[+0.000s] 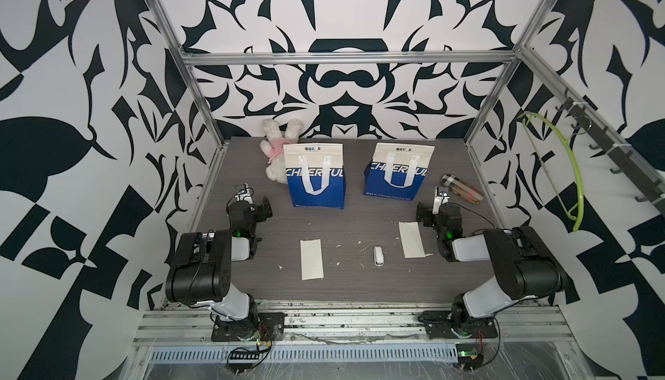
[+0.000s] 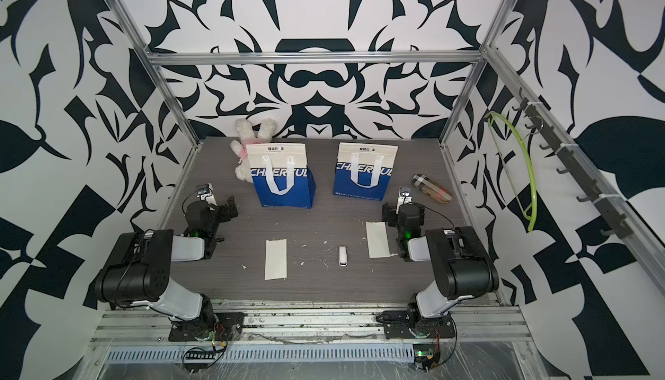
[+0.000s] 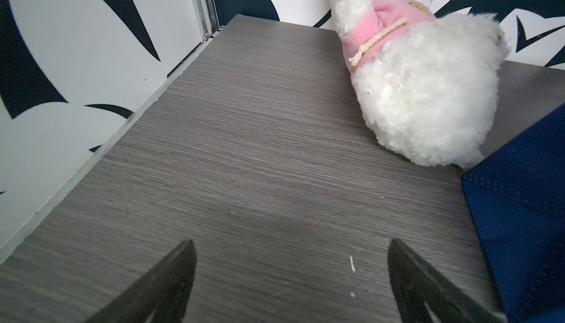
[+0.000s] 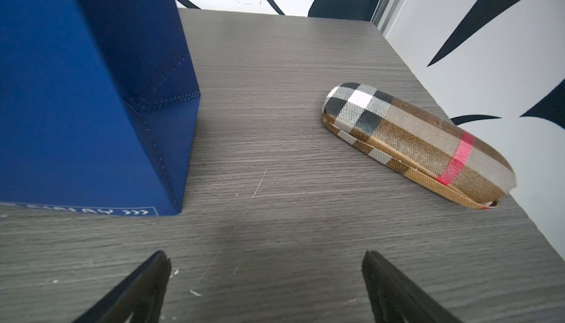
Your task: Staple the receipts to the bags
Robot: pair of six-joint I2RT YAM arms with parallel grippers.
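Note:
Two blue-and-cream CHEERFUL bags stand on the back half of the table, a left bag point(image 1: 315, 193) and a right bag point(image 1: 391, 186). In front lie a left paper receipt point(image 1: 311, 259), a right paper receipt point(image 1: 412, 240) and, between them, a small white stapler point(image 1: 378, 256). My left gripper is open and empty at the table's left, in front and left of the left bag. My right gripper is open and empty at the right, beside the right receipt and in front of the right bag.
A white plush toy point(image 3: 426, 93) in pink lies behind the left bag. A plaid case point(image 4: 412, 143) lies right of the right bag, near the wall. The table point(image 1: 353, 283) has free room at the front and middle, with small scraps scattered on it.

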